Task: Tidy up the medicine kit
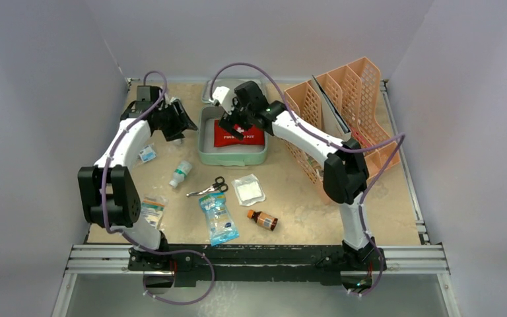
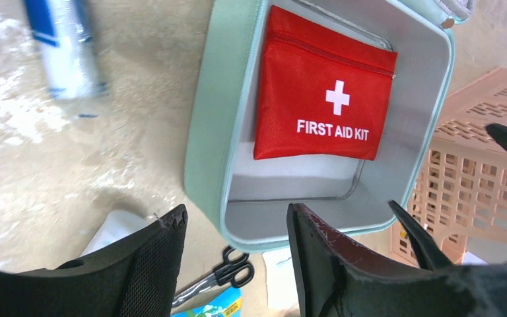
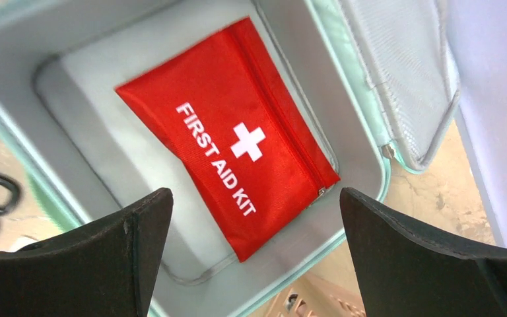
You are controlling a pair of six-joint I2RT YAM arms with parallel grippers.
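Note:
The red first aid pouch (image 3: 218, 172) lies flat inside the open mint-lined case (image 1: 232, 158), label up. Above the case my right gripper (image 1: 231, 129) stands open, empty. My left gripper (image 1: 178, 129) is open and empty at the case's left side. In front lie a white bottle (image 1: 181, 173), scissors (image 1: 222, 186), a gauze pad (image 1: 248, 189), a blue packet (image 1: 218, 218) and a brown bottle (image 1: 263, 219). Small packets (image 1: 146, 153) lie at the left, partly behind the left arm.
A peach slotted organizer (image 1: 363, 112) fills the back right of the table, partly behind the right arm. The case's lid (image 3: 409, 79) lies open at the back. Bare table shows front right.

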